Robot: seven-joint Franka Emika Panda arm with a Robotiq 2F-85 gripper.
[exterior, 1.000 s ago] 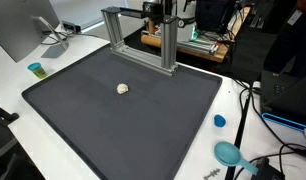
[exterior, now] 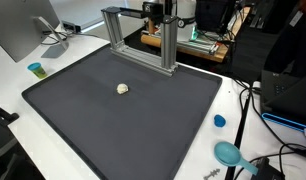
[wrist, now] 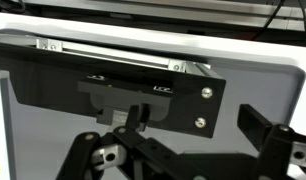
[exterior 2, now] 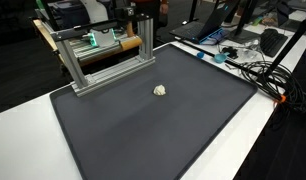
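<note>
My gripper stands open in the wrist view, its dark fingers wide apart with nothing gripped between them. Beneath it is a black panel (wrist: 53, 85) with a grey handle-like piece (wrist: 123, 100) and silver screws at its right end. A metal-framed stand (exterior: 143, 58) rises at the back edge of the dark mat in exterior view 1; exterior view 2 shows the same stand (exterior 2: 105, 76) at the upper left. On the mat lies a small cream-coloured lump (exterior: 122, 88), also visible in exterior view 2 as a pale lump (exterior 2: 160, 90), well apart from the stand.
Most of the dark mat (exterior: 113, 130) is clear. Beyond its edges are a green-and-blue cup (exterior: 37, 70), a blue round item (exterior: 219, 121) and a turquoise ladle-like item (exterior: 231, 155). Black cables (exterior 2: 263, 72) tangle at one side.
</note>
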